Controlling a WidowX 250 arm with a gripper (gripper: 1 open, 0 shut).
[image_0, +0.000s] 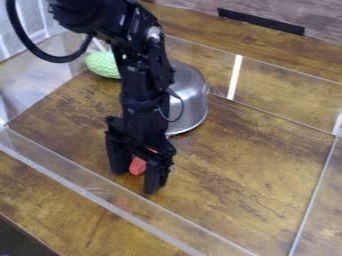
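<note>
My black gripper (138, 162) is low over the wooden table, its fingers down around a small red object (135, 168), mostly hidden by them. Whether the fingers grip it cannot be seen clearly. A silver metal pot (189, 93) stands behind the gripper, partly covered by the arm.
A green and white item (102, 63) lies at the back left beside the arm. The wooden table (247, 170) is clear on the right and at the near left. Clear strips or edges cross the near left and right.
</note>
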